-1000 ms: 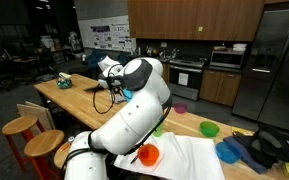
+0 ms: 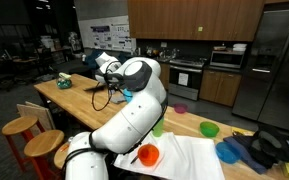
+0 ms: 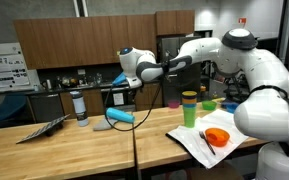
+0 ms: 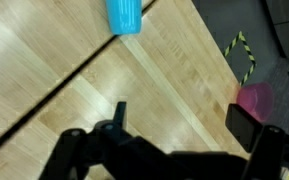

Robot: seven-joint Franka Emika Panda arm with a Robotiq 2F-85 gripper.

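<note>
My gripper stands open above the wooden table, with only bare tabletop showing between its dark fingers. At the top of the wrist view lies a blue object (image 4: 125,14), beyond the fingers and apart from them, beside the dark seam in the table. Exterior view 2 shows a light blue object (image 3: 122,116) on the tabletop below the arm's end. A pink bowl (image 4: 255,98) appears past the right finger, near the table's edge; it is also the pink bowl (image 2: 179,108) in exterior view 1.
A white cloth (image 2: 189,158) covers the near tabletop, with an orange bowl (image 2: 148,155) on it. Stacked coloured cups (image 3: 189,112), a green bowl (image 2: 209,129) and a blue bowl (image 2: 227,152) stand around it. The left tabletop (image 3: 54,153) is mostly clear.
The arm's outer part has shifted slightly over the table in exterior view 1. The bowls and cloth are where they were.
</note>
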